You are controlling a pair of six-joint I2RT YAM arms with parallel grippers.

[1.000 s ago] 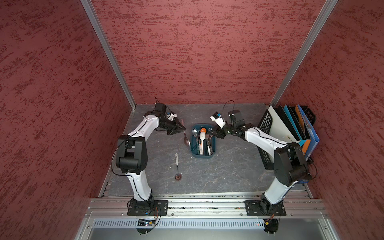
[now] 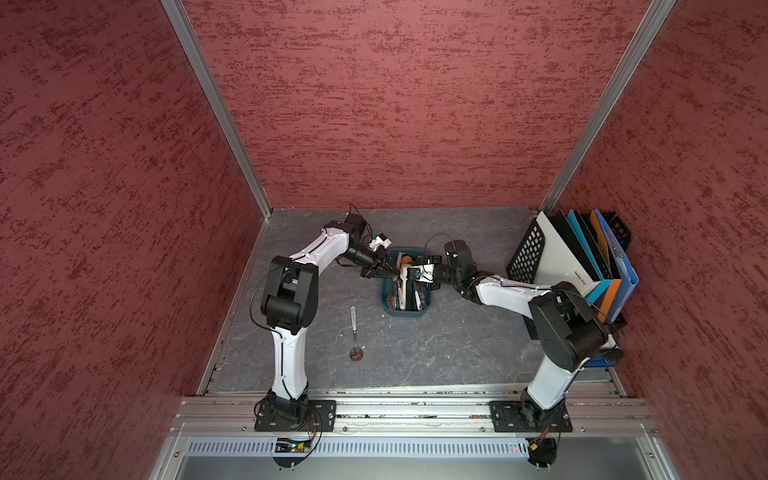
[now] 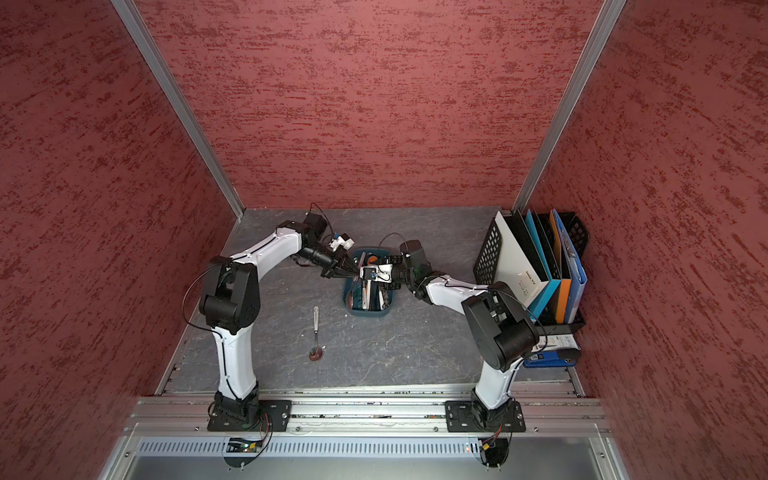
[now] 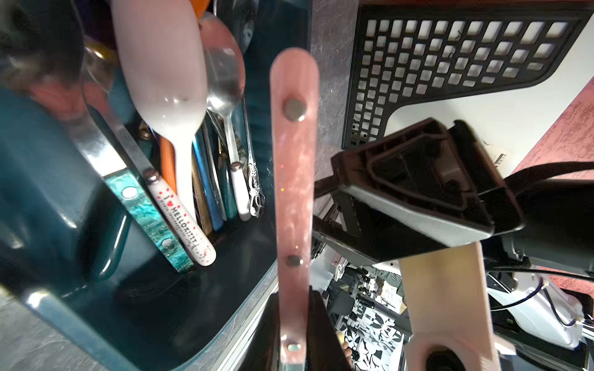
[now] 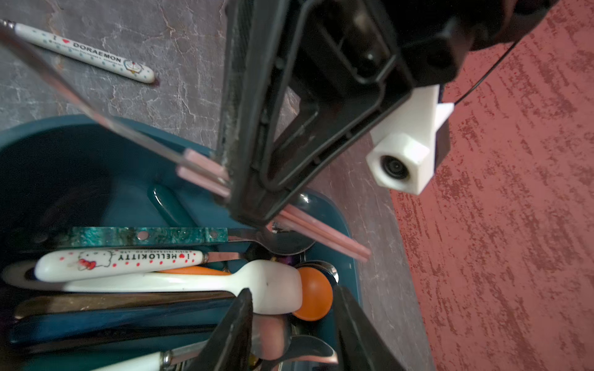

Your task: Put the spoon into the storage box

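Note:
A spoon with a pink handle point(image 4: 295, 179) is held by my left gripper, which is shut on it. In the right wrist view, the handle point(image 5: 321, 232) passes above the right part of the storage box and the thin metal shaft above its left part; the bowl end is out of that frame. The dark teal storage box point(image 2: 406, 313) is full of cutlery. Over it, my right gripper is open, its fingers point(image 5: 232, 340) apart and pointing down at a white spoon and dark utensils. A second spoon point(image 2: 354, 336) lies on the table left of the box.
My two grippers are close together over the box, hiding part of its contents from above. A black file rack with folders point(image 2: 580, 256) stands at the right. Table room is clear in front of the box.
My left arm has carried the spoon rightward from beside the box to its left side. My right gripper has moved left and now covers the middle of the box.

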